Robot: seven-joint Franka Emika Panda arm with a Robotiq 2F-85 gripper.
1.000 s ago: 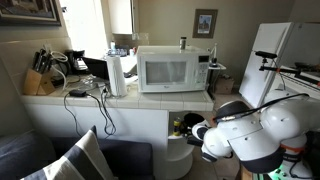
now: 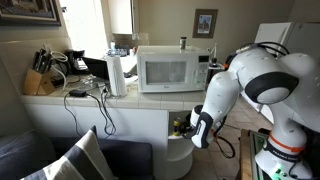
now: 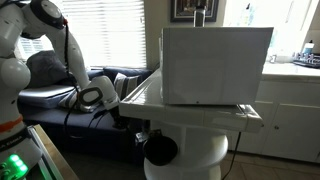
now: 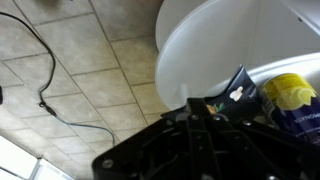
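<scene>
My gripper is shut, with nothing showing between its fingers, in the wrist view. It is over the edge of a white round shelf (image 4: 176,55). Close to its right side are a dark packet (image 4: 238,88) and a yellow and blue can (image 4: 290,95) on the shelf; the gripper body hides part of that area. In exterior view 1 the arm reaches down to the open shelf (image 2: 180,165) below the counter, where a small yellowish item (image 2: 178,126) shows. The fingertips are too small to make out there.
A white microwave (image 2: 172,69) stands on the tiled counter (image 2: 130,100) above the shelf. A dark round pot (image 3: 160,150) is under the counter. The dark sofa (image 2: 125,158) lies to the left. A black cable (image 4: 45,75) runs over the tiled floor.
The arm's elbow and forearm have risen over the last second, and the forearm now slopes down more steeply toward the shelf. The counter items have not moved.
</scene>
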